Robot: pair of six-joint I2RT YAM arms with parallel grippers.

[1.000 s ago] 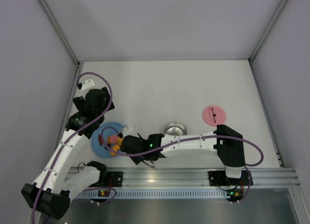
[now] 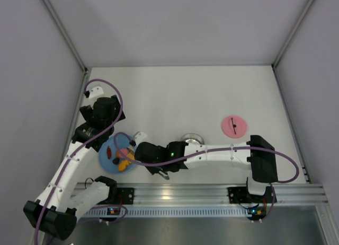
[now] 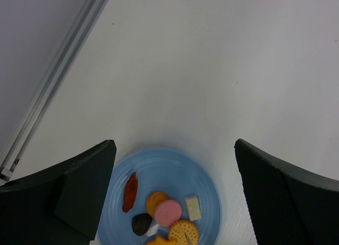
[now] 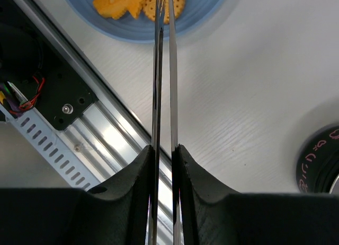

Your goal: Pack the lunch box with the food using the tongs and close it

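Note:
A blue plate (image 2: 109,165) holds food pieces: a brown sausage (image 3: 130,192), pink slice (image 3: 168,213), cracker (image 3: 184,232), white piece (image 3: 193,207), dark piece (image 3: 141,224) and orange pieces (image 4: 114,2). My left gripper hangs above the plate's back part, its fingers wide apart and empty. My right gripper holds long thin metal tongs, their tips close together over the cracker at the plate's edge.
A steel bowl (image 2: 192,136), partly behind the right arm, and a pink disc (image 2: 233,127) are on the right. The back of the white table is clear. A metal rail (image 2: 175,192) runs along the front edge.
My right arm has shifted slightly right and toward the top of the top view, covering more of the steel bowl. The left arm has not moved.

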